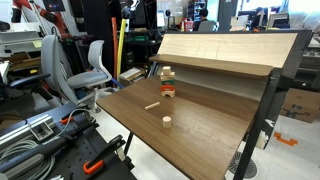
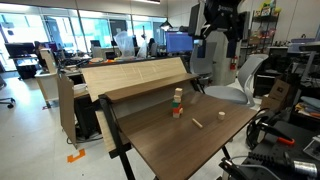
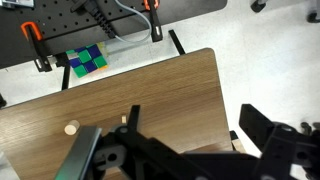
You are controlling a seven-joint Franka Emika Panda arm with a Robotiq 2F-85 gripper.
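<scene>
My gripper is open above the wooden table in the wrist view, its two dark fingers wide apart and only table top showing between them. On the table stands a small stack of coloured blocks (image 1: 168, 83), with red, green and pale wood tones; exterior view 2 also shows the stack (image 2: 177, 103) upright. A thin light stick (image 1: 152, 106) lies flat in front of it. A short pale wooden cylinder (image 1: 167, 122) stands nearer the table's front edge, and shows as a round top (image 3: 72, 127) at left in the wrist view. The stack is mostly hidden from the wrist camera.
A raised wooden shelf (image 1: 216, 64) runs along the table's long side, with a pale sloped panel above it. A coloured checker board (image 3: 87, 60) is mounted near the arm's base. Around the stick and cylinder, the table top (image 1: 205, 125) is largely bare.
</scene>
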